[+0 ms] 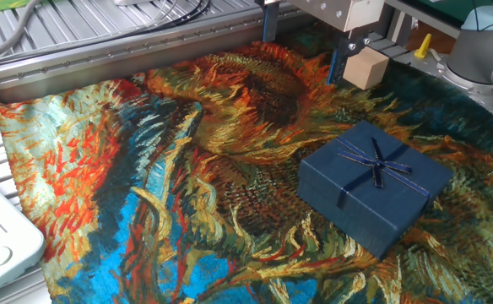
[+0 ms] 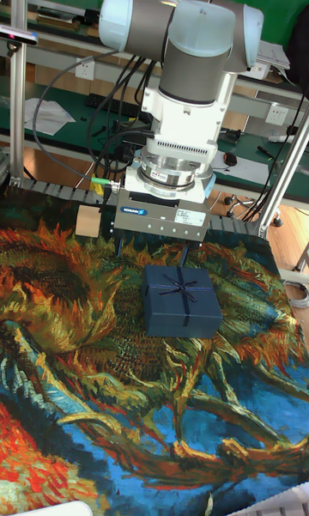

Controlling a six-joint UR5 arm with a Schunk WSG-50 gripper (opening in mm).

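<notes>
My gripper [image 1: 301,52] hangs above the cloth with its two dark fingers [image 1: 341,61] spread wide apart. Nothing shows between them. A small tan block [image 1: 366,68] with plain faces appears just beside one finger in exterior view 2. In exterior view 3 the same block [image 2: 87,221] is left of the gripper [image 2: 150,250], near the far edge of the cloth. A dark blue gift box [image 1: 373,181] with a ribbon bow on its lid rests closed on the cloth. From exterior view 3, this box [image 2: 183,307] partly overlaps the right finger's lower end.
A patterned, painting-like cloth [image 1: 103,160] covers the table, mostly bare on its left side. Along the back runs a metal rail [image 1: 103,74]. A white device [image 1: 2,228] stands at the left edge. Cables [image 2: 118,104] hang behind the arm.
</notes>
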